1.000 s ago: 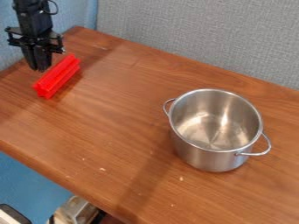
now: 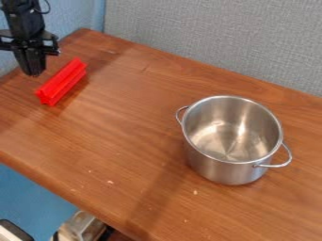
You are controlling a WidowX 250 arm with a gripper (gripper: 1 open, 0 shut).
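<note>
My black gripper (image 2: 30,58) is at the upper left edge of the view, above the table and just left of a red bar-shaped object (image 2: 62,82) lying diagonally on the wood. Its fingers hang downward and look close together; how far apart they stand is hard to tell. A steel pot (image 2: 232,139) with two side handles stands upright on the right half of the table, well apart from the red object.
The wooden table (image 2: 138,132) is clear between the red object and the pot. Grey padded walls (image 2: 214,38) border the back and left. At the bottom left is a metal fixture beyond the table's edge.
My gripper has shifted left, away from the red object. The red object and pot have not moved.
</note>
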